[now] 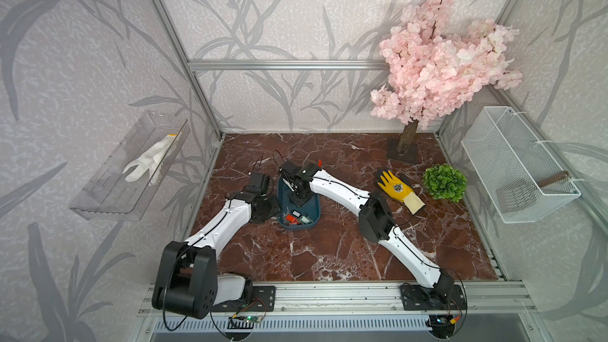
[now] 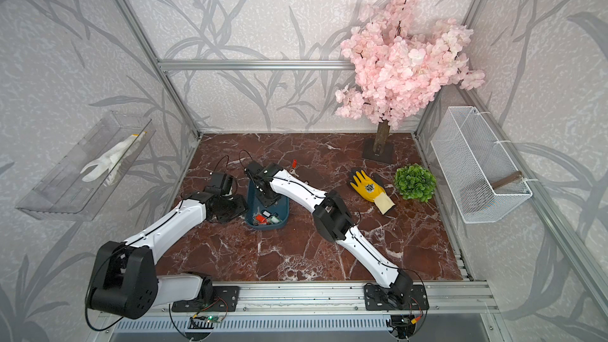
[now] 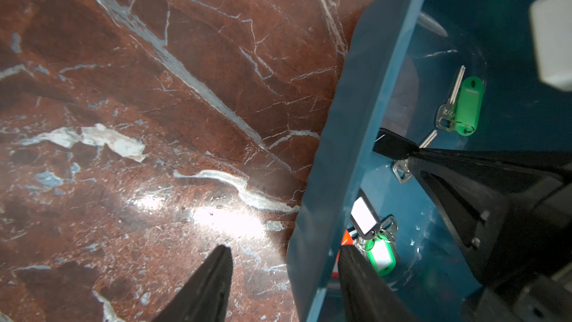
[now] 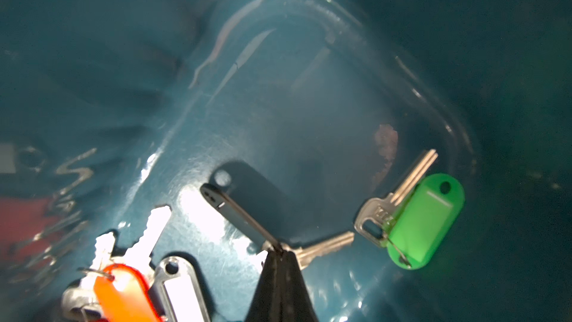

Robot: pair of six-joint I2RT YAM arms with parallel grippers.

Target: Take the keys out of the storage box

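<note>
The blue storage box (image 1: 316,216) stands between my two arms. In the right wrist view, my right gripper is inside it, shut on the ring end of a black-tagged key. The black tag (image 4: 241,213) is turned on edge to one side of the fingertips, and its key (image 4: 324,249) sticks out on the other. Beside them lies a green-tagged key (image 4: 426,220). An orange-tagged key bunch (image 4: 125,292) and a grey tag (image 4: 183,289) lie at lower left. My left gripper is open by the box's side wall (image 3: 357,113), holding nothing.
A red-tagged item (image 2: 294,164) lies on the marble table (image 1: 329,253) behind the right arm. A yellow glove (image 1: 395,187), a green plant (image 1: 444,182) and a blossom tree (image 1: 443,57) stand at right. The front table is clear.
</note>
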